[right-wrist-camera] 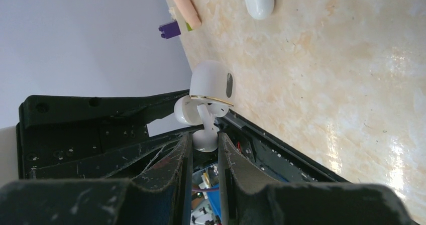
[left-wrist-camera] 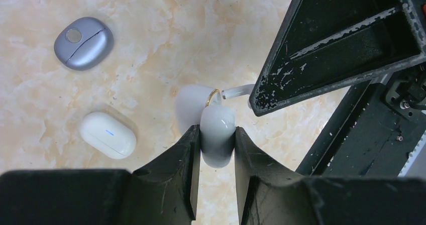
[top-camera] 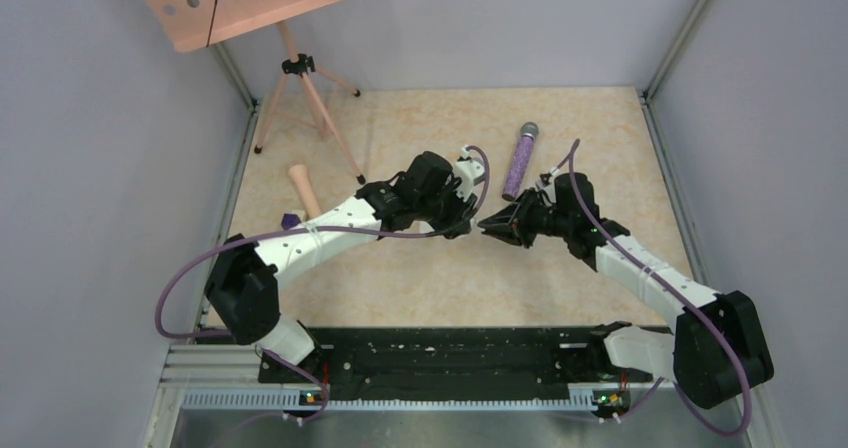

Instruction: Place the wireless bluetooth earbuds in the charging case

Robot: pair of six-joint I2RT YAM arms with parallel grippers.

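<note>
My left gripper is shut on the white charging case (left-wrist-camera: 217, 139), which is open along its gold hinge and held above the table. My right gripper is shut on the round head of a white earbud (right-wrist-camera: 205, 141). The earbud's stem (right-wrist-camera: 206, 115) points at the opening of the charging case (right-wrist-camera: 210, 79). In the left wrist view the same earbud (left-wrist-camera: 238, 91) reaches toward the hinge side, its stem end close to the case. Whether the stem has entered a slot, and whether another earbud sits inside, I cannot tell. From above, both grippers nearly meet.
A white rounded case with a blue mark (left-wrist-camera: 108, 134) and a grey oval device (left-wrist-camera: 84, 43) lie on the table. Behind the right arm rests a purple microphone (top-camera: 521, 162). A pink stand (top-camera: 312, 98) rises at the back left. The front table area is clear.
</note>
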